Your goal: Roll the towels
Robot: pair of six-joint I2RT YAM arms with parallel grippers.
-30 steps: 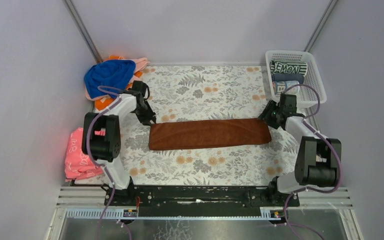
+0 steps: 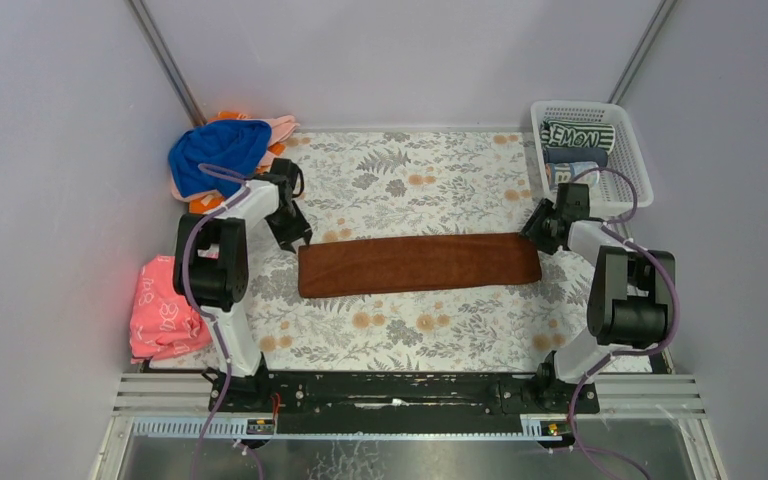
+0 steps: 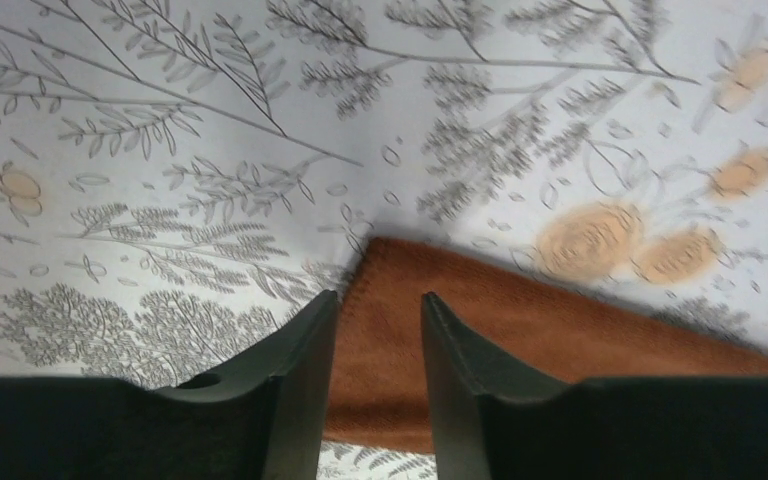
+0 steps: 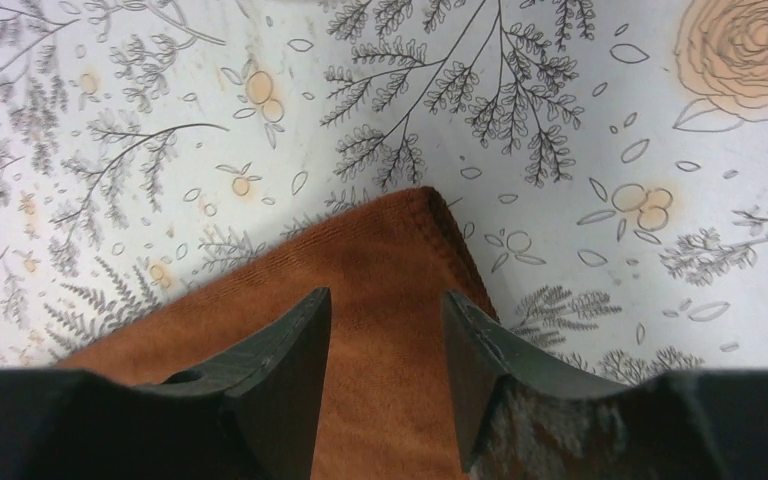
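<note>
A brown towel lies flat in a long strip across the middle of the table. At its far left corner is my left gripper, its fingers parted. The left wrist view shows the towel's corner lying loose just ahead of those fingers. Over the far right corner stands my right gripper, open too. In the right wrist view its fingers are apart above the towel, whose folded corner lies flat on the cloth. Neither gripper holds anything.
A white basket with several rolled towels stands at the back right. Blue and orange towels are heaped at the back left, and a pink towel lies at the front left. The patterned table is clear behind and before the brown towel.
The brown towel's right end has shifted slightly toward the back. Both arms have moved a little.
</note>
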